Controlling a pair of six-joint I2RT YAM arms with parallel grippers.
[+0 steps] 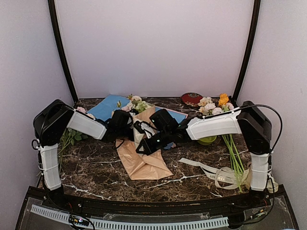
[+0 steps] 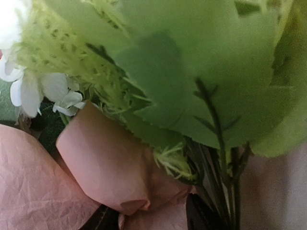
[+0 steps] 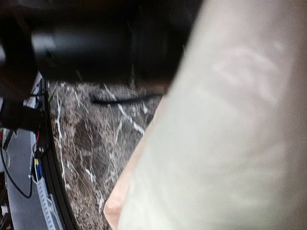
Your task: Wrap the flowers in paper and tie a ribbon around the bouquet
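The bouquet [image 1: 137, 103] of pale flowers lies on pink wrapping paper [image 1: 144, 165] near the middle of the table. At its left side is my left gripper [image 1: 132, 125]. In the left wrist view the left fingers [image 2: 103, 219] stand apart, with pink paper between them and green stems [image 2: 229, 199] beside the far one. My right gripper [image 1: 138, 138] is across the bouquet's middle, shut on the paper's right-hand flap. The flap's pale inner side [image 3: 216, 143] fills much of the right wrist view, where the fingertips are hidden.
A white printed ribbon [image 1: 223, 176] lies loose at the right, near long green stems [image 1: 233, 160]. Under the right arm is a green bowl [image 1: 207, 140], and behind the arm a red round item [image 1: 192, 98]. Blue paper [image 1: 108, 106] lies back left. The front left table is clear.
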